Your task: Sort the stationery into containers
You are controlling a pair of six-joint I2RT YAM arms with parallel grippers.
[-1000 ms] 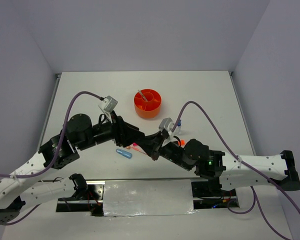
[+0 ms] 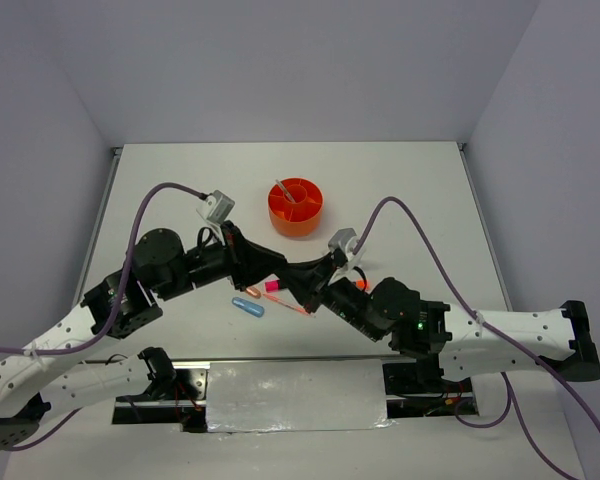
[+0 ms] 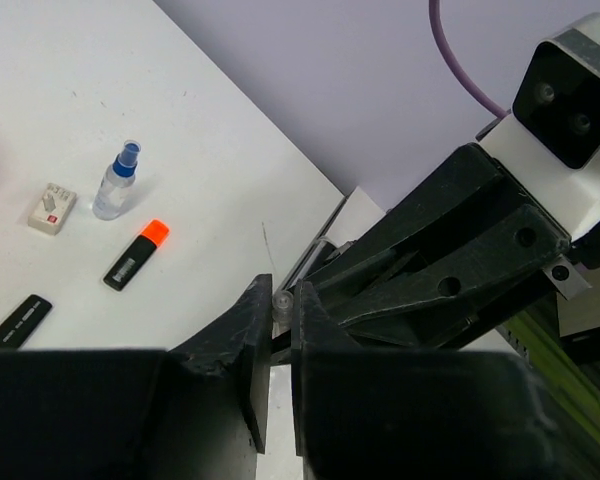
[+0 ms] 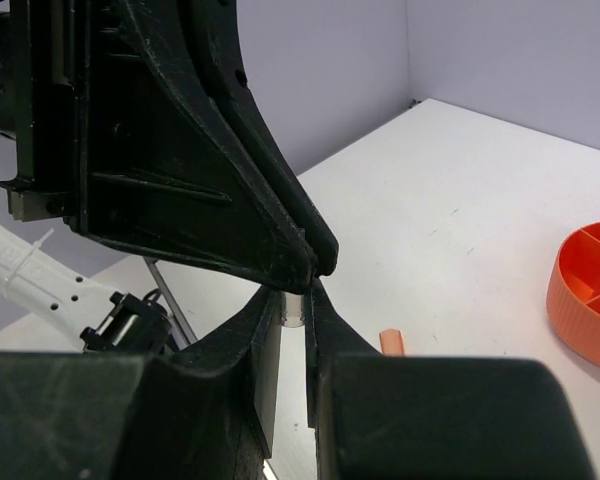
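My left gripper and right gripper meet tip to tip above the middle of the table. Between the left fingers a small round translucent end [image 3: 282, 301] shows, and they are shut on it. The right wrist view shows a short pale cylinder [image 4: 293, 310] between my right fingers, also shut. Both look like parts of one slim object, mostly hidden by the fingers. At the back stands the orange divided container [image 2: 296, 222], with a pale stick in it. On the table lie a blue marker [image 2: 248, 306], a red pencil [image 2: 288, 303] and a pink item [image 2: 272, 286].
A spray bottle [image 3: 113, 190], a white block [image 3: 52, 208], an orange-capped highlighter [image 3: 137, 255] and a dark item [image 3: 18, 322] lie on the table. A brownish-orange piece [image 2: 253, 292] sits near the marker. Either side of the container the table is clear.
My right gripper has shifted slightly to the right and back, covering the spray bottle's blue top in the top view. More of the pink item shows. The left arm looks nearly still.
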